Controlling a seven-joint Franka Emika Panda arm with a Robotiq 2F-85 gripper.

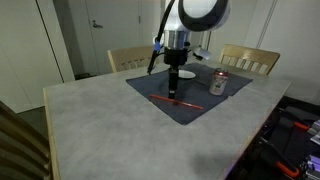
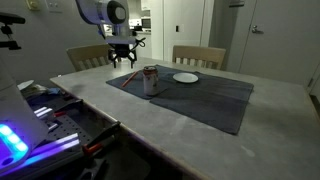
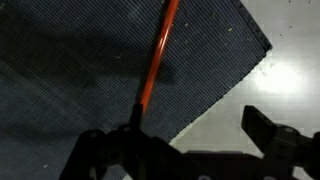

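Observation:
A thin red stick [image 1: 176, 102] lies on a dark cloth [image 1: 142, 88] on the white table. In the wrist view the stick [image 3: 160, 58] runs down the picture toward the left finger, where its lower end is hidden. My gripper stands open, its two dark fingers wide apart and nothing held between them. Exterior view 2 has the gripper [image 2: 123, 64] low over the table, close by the stick [image 2: 131, 77]. Whether a finger touches the stick I cannot tell.
A can [image 2: 150, 80] stands upright on the cloth, and a white plate [image 2: 186, 77] lies beyond it. Chairs [image 2: 198, 58] line the table's far side. The bare table [image 1: 90, 130] left of the cloth is clear.

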